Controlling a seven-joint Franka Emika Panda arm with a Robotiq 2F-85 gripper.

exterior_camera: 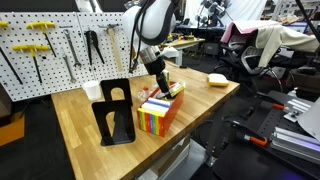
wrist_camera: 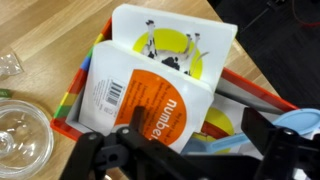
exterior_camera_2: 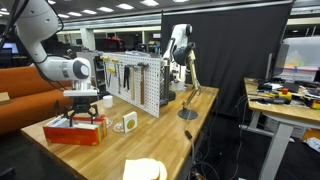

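Note:
My gripper stands open over a red box (wrist_camera: 262,92) with colour-striped sides. Under and between its dark fingers lies a white card with an orange panel (wrist_camera: 165,108) reading "number". Beyond it, a card with a cow on a yellow circle (wrist_camera: 172,42) sticks out over the box's edge. A light-blue, spoon-like thing (wrist_camera: 300,120) rests at the right, partly behind a finger. In exterior view 1 the box (exterior_camera: 155,122) sits near the table's edge, with the gripper (exterior_camera: 163,86) pointing down at its top. Whether the fingers touch anything is unclear.
A clear glass bowl (wrist_camera: 22,138) is left of the box. A black stand (exterior_camera: 114,115) rises beside the box. Toward the table's far end lies a pale yellow item (exterior_camera: 217,79). Tools hang on a white pegboard (exterior_camera: 60,50). Bare wood (exterior_camera_2: 165,135) shows around the middle.

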